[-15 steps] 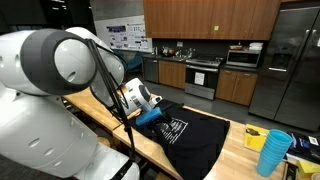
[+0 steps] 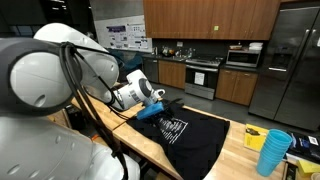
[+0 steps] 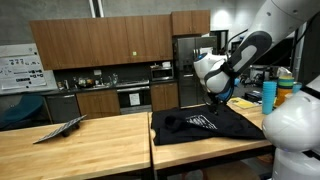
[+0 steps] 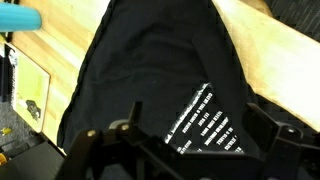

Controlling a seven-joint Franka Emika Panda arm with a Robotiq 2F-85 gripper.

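A black cloth (image 2: 200,136) with white printed lines lies spread over the wooden table, possibly a garment. In the wrist view, the cloth (image 4: 130,62) fills the middle, and its white lettering (image 4: 205,122) shows between and beyond the fingers. A raised, rumpled part of the cloth (image 3: 176,122) appears in the second exterior view. My gripper is open above the cloth, its two dark fingers wide apart and nothing held between them. From the side, the gripper (image 3: 214,98) hangs over the cloth, pointing downward.
On the table's right side stand a blue cup (image 2: 273,152) and a yellow sheet (image 2: 256,136). Bare wood (image 3: 75,150) stretches along the other side, with a dark flat object (image 3: 62,128) on it. Kitchen cabinets line the back.
Over the last second my arm has shifted, with the wrist rising slightly and moving a little to the right in exterior view 1. The cloth looks much the same.
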